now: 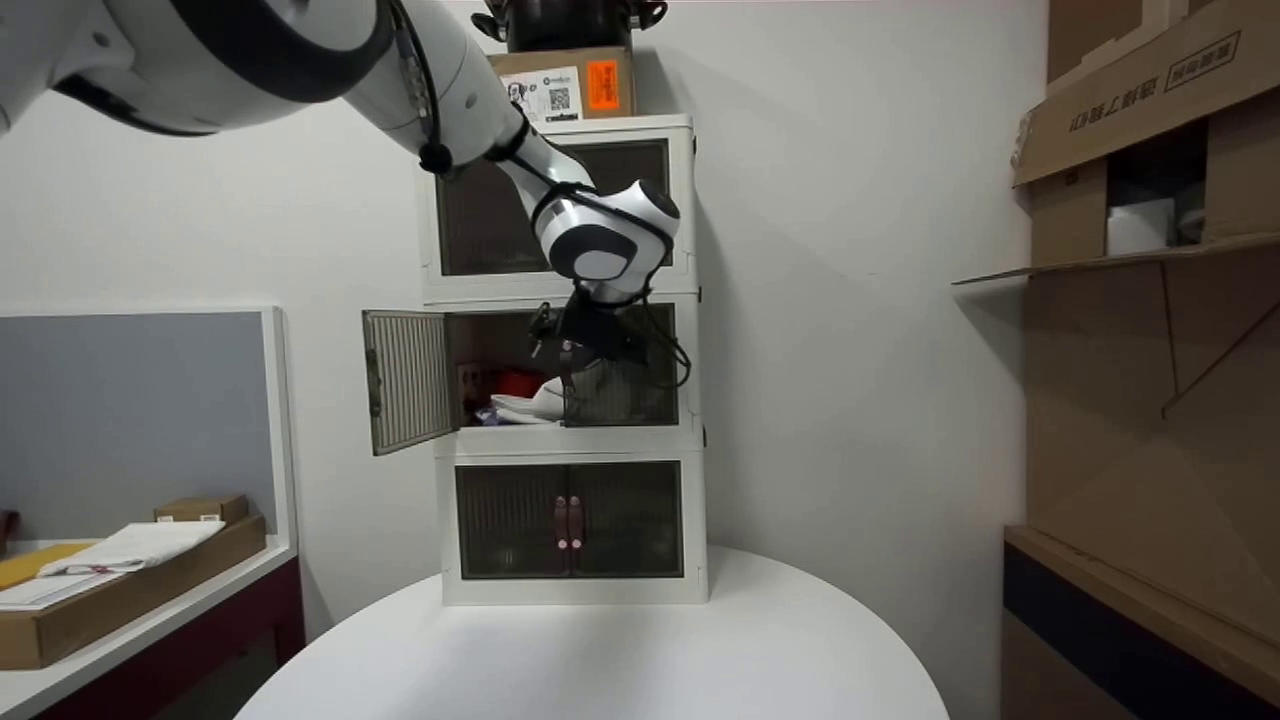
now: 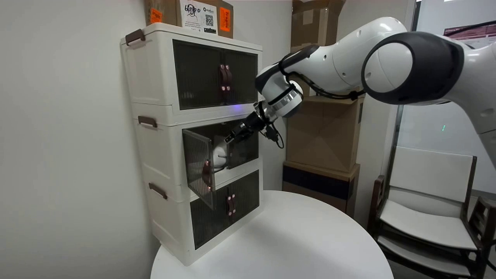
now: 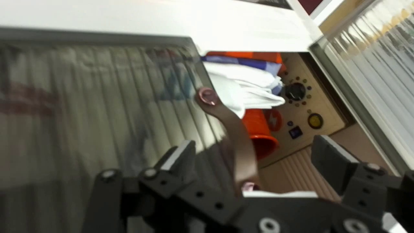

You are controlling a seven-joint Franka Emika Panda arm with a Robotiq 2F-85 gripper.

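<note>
The white cabinet's (image 1: 575, 440) middle tier has its left door (image 1: 410, 379) swung wide and its right door (image 1: 636, 390) closed. On the right door a brown strap handle (image 3: 236, 139) shows in the wrist view. My gripper is open, with its two fingers wide apart and the strap lying between them in that view; whether they reach its depth cannot be told. Inside the open half are white cloth items (image 3: 248, 83), a red-orange cup (image 3: 259, 132) and a light panel with dials (image 3: 297, 112).
The lower doors (image 1: 510, 521) and upper doors (image 2: 197, 74) are closed. A round white table (image 1: 600, 660) below is bare around the cabinet. Cardboard boxes (image 1: 1140, 396) stand to the right. A labelled box (image 1: 560, 84) and a black pot (image 1: 566, 22) top the cabinet.
</note>
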